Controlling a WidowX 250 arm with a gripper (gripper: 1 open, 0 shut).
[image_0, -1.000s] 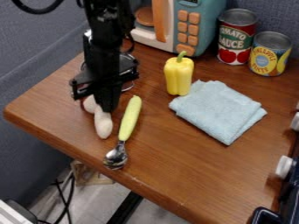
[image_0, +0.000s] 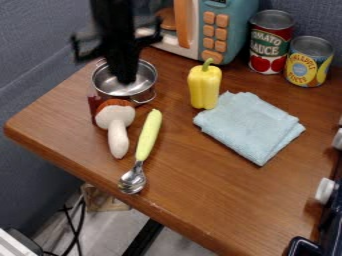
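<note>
The black gripper (image_0: 120, 50) is blurred high at the upper left, above a steel pot (image_0: 138, 74); whether its fingers are open or shut is unclear. A pale toy mushroom (image_0: 116, 127) lies in front of the pot, with a reddish object (image_0: 94, 103) partly behind it. A spoon with a yellow handle (image_0: 148, 133) lies to the mushroom's right.
A yellow pepper (image_0: 205, 87) stands right of the pot, above a folded blue cloth (image_0: 250, 127). A toy microwave (image_0: 201, 30) and two cans (image_0: 269, 45) are at the back. Dark appliance parts edge the right; the table's front right is clear.
The gripper has risen from down around the mushroom and pot to high above them, uncovering the pot. The objects on the table appear in about the same places.
</note>
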